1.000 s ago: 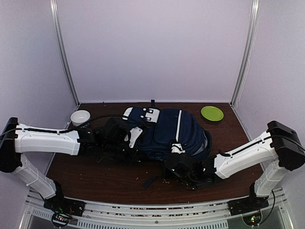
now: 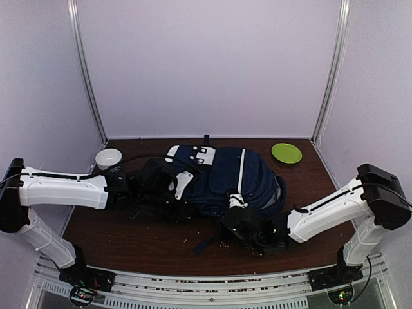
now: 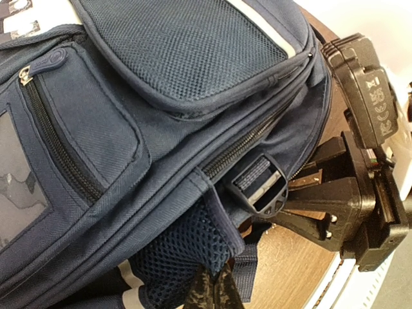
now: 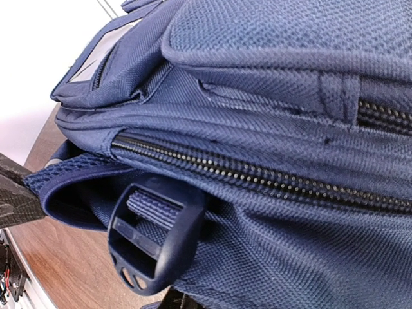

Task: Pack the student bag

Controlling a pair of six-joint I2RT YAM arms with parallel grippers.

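The navy student bag (image 2: 226, 171) lies on the table with its zip side towards me. Its mesh side pocket (image 3: 187, 248) stretches down to my left gripper, whose fingertips are shut on the pocket's edge. In the right wrist view, my left gripper's dark fingers (image 4: 16, 199) pinch that mesh, and the pocket's mouth gapes. My right gripper is behind the plastic strap buckle (image 3: 261, 187); a gap shows between its fingers, though the tips are partly hidden. The same buckle (image 4: 158, 235) hangs in front of the right wrist camera.
A white bowl (image 2: 108, 158) stands at the back left, and a green plate (image 2: 286, 153) lies at the back right. A loose strap end (image 2: 203, 244) rests on the table in front of the bag. The front of the table (image 2: 129, 248) is mostly bare.
My right gripper has shifted slightly left and down in the top view. The left arm and the bag look the same.
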